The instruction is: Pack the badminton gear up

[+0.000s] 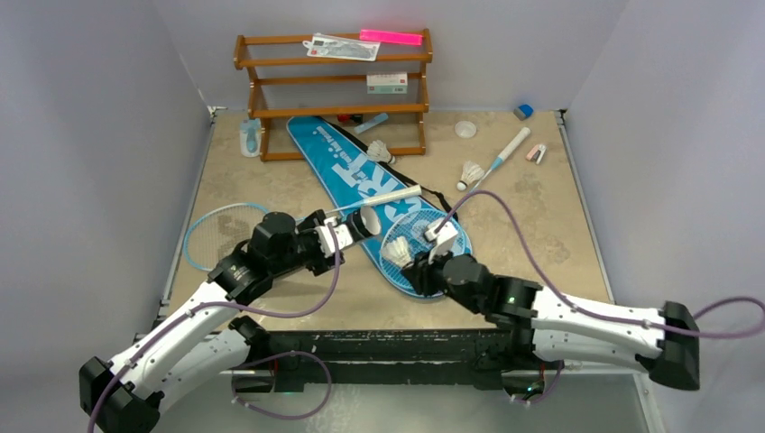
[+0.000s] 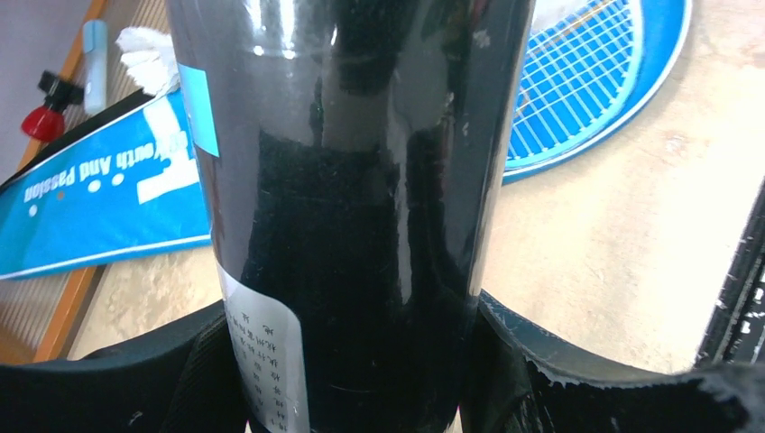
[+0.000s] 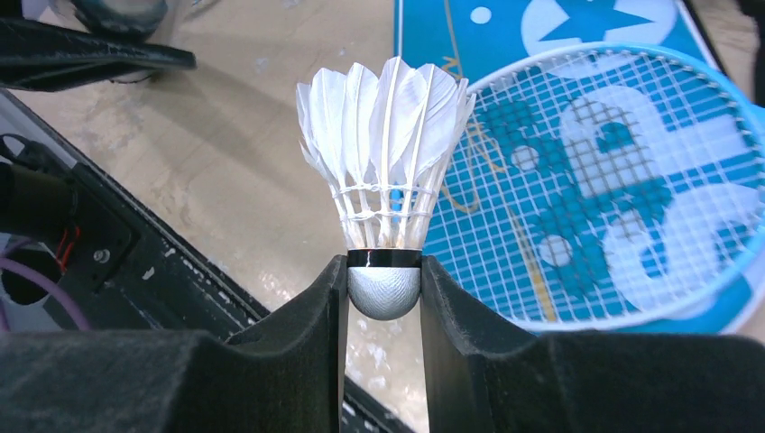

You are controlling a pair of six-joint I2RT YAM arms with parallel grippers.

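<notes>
A black shuttlecock tube (image 1: 368, 220) is clamped in my left gripper, which is shut around its lower part. My right gripper is shut on the cork of a white shuttlecock (image 3: 383, 171), feathers pointing away from the fingers. In the top view this shuttlecock appears over one racket's head (image 1: 424, 236), right of and nearer the front than the tube. That head overlaps the blue racket bag (image 1: 338, 167). A second racket (image 1: 221, 236) lies left, its white grip (image 1: 392, 196) across the bag. Loose shuttlecocks (image 1: 380, 152) (image 1: 471, 174) rest farther back.
A wooden rack (image 1: 334, 113) stands at the back, with a white box (image 1: 387, 83) and a pink box (image 1: 391, 37). A blue block (image 1: 523, 112), a round clear lid (image 1: 465, 129) and a pink item (image 1: 536, 153) sit back right. The right-hand tabletop is mostly bare.
</notes>
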